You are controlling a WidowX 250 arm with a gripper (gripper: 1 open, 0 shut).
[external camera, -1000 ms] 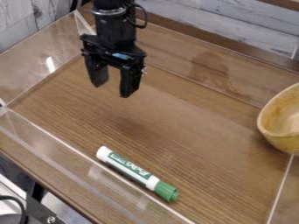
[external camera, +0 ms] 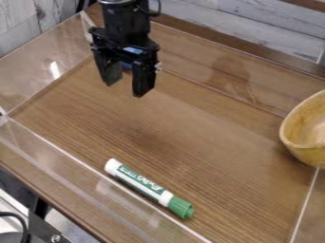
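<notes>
The black robot arm reaches down from the top of the view, its gripper hanging open above the back left of the wooden table. A small blue object, partly hidden behind the arm, is at the back near the gripper. A white tube with a green cap and green lettering lies diagonally near the front middle, well apart from the gripper.
A yellow bowl-like container stands at the right edge. The table's middle and right front are bare. A pale raised border runs along the left side, with a black cable at the lower left corner.
The arm and gripper have moved slightly up and back, away from the front of the table. The tube and yellow container are unmoved.
</notes>
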